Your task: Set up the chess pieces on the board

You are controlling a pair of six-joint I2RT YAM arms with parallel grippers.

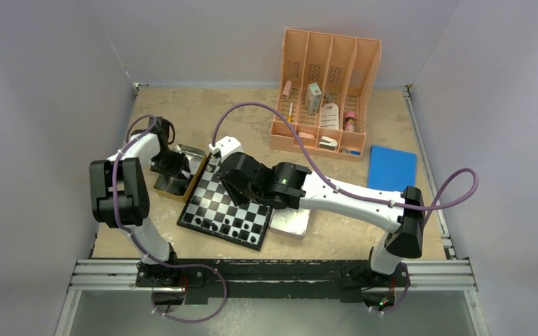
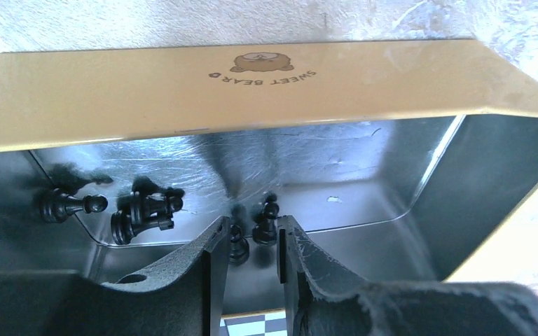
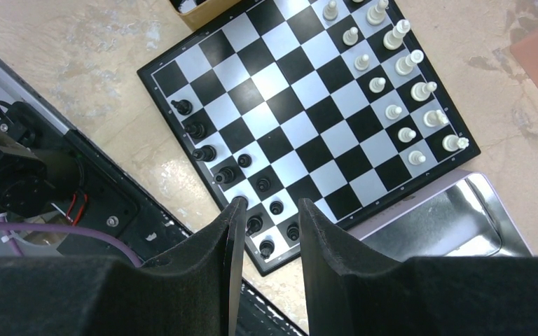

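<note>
My left gripper is open over the gold-rimmed metal box (image 2: 350,98). Black pieces lie inside: one (image 2: 61,206) at one end, a pair (image 2: 134,227) beside it, and two (image 2: 266,231) around my fingertips, none clearly held. My right gripper stands open above the chessboard (image 3: 287,164), nothing visibly held. White pieces (image 3: 420,91) stand in rows along one side of the board; black pieces (image 3: 203,153) stand along the opposite side.
An orange organizer (image 1: 329,49) with small items stands at the back. A blue mat (image 1: 392,168) lies at the right. A metal tray (image 3: 427,231) sits beside the board. The table between organizer and left arm is clear.
</note>
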